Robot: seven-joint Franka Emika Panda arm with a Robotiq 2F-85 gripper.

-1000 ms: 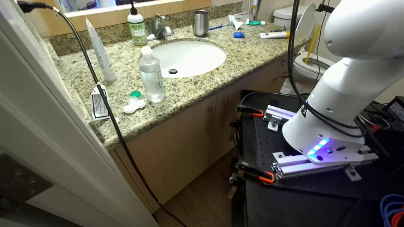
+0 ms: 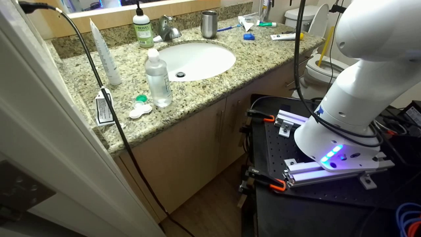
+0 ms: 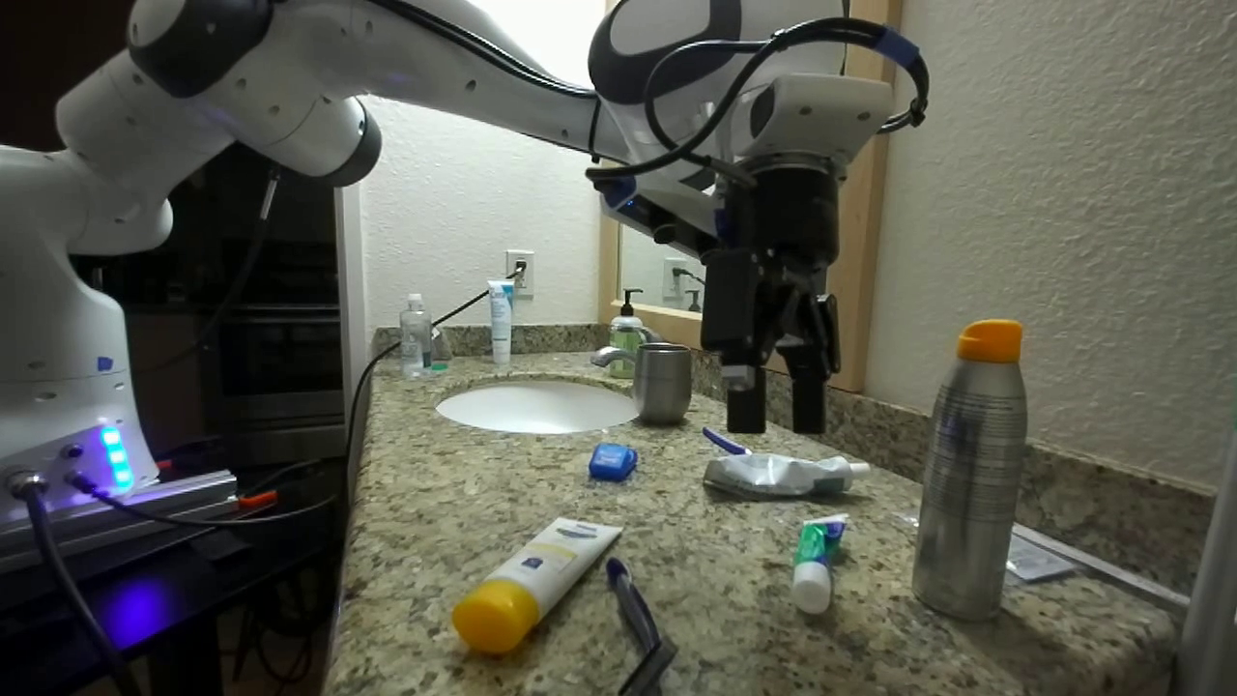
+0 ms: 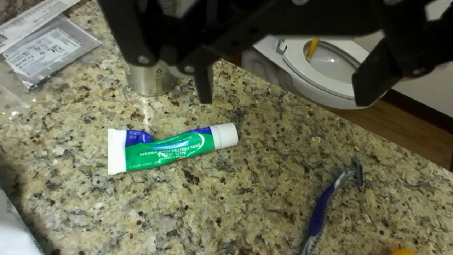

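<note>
My gripper [image 3: 778, 408] hangs above the far part of the counter, fingers pointing down. In the wrist view its fingers [image 4: 204, 87] stand wide apart, with nothing held between them. A green and white cream tube [image 4: 172, 146] with a white cap lies flat on the granite below, apart from the fingers. Exterior view 2 shows a crumpled silvery tube [image 3: 779, 475] lying on the counter beneath the gripper. A yellow-capped white tube [image 3: 542, 580], a dark blue razor [image 4: 319, 208] and a small blue box [image 3: 612, 462] rest on the counter too.
A tall orange-capped can [image 3: 971, 487] stands near the green tube. The steel cup [image 3: 663, 384] is upright beside the sink [image 3: 539, 407]. Flat packets [image 4: 46, 51] lie near the wall side. Beyond the counter's edge is a toilet [image 4: 327, 63].
In exterior view 1 the arm's lower part has turned slightly and its hanging cable has shifted left. The counter objects look unmoved.
</note>
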